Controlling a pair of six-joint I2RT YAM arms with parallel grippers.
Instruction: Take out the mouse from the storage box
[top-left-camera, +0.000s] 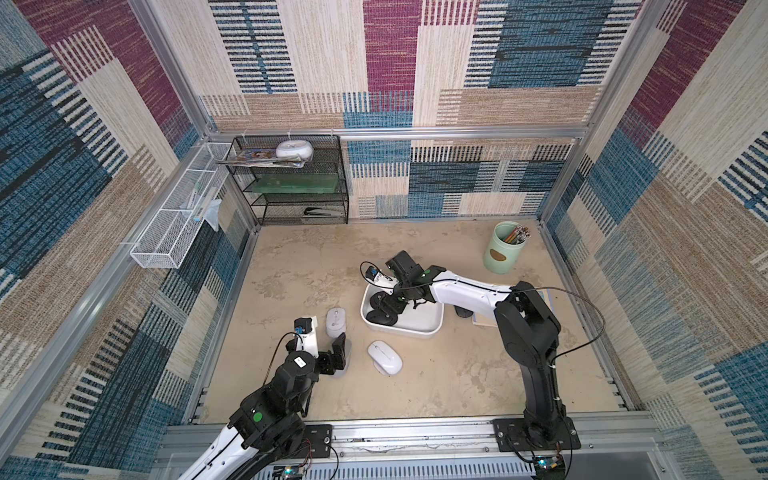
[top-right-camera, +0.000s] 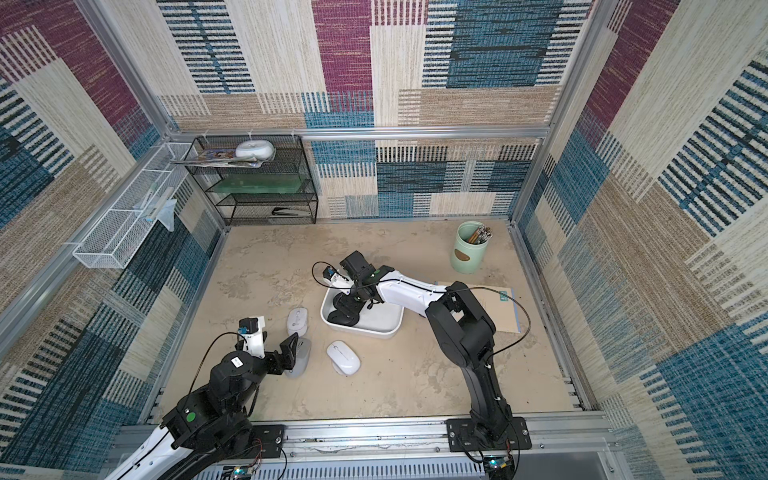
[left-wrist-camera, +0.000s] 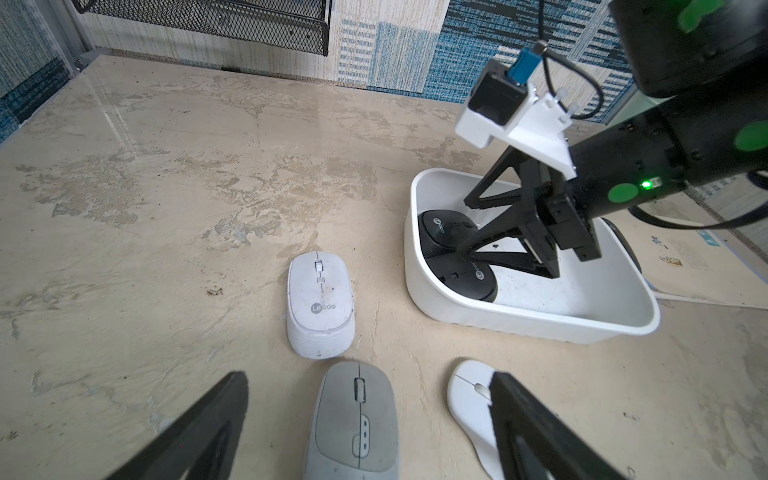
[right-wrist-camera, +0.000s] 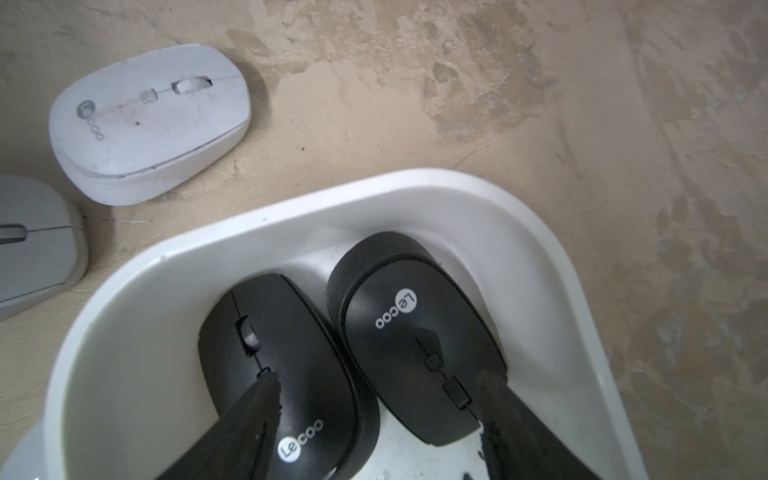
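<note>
Two black mice lie side by side at the left end of the white storage box (top-left-camera: 416, 329). In the right wrist view the upper black mouse (right-wrist-camera: 416, 352) touches the lower black mouse (right-wrist-camera: 276, 352). My right gripper is open, reaching down into the box over them, with neither mouse clamped. Outside the box stand a small white mouse (left-wrist-camera: 320, 300), a grey mouse (left-wrist-camera: 356, 424) and a long white mouse (top-left-camera: 385, 357). My left gripper is open above the grey mouse, with nothing held between its fingers.
A green pencil cup (top-left-camera: 500, 252) stands at the back right. A flat board (top-right-camera: 500, 312) lies right of the box, partly under the right arm. A black wire rack (top-left-camera: 296, 180) is at the back left. The table's left side is clear.
</note>
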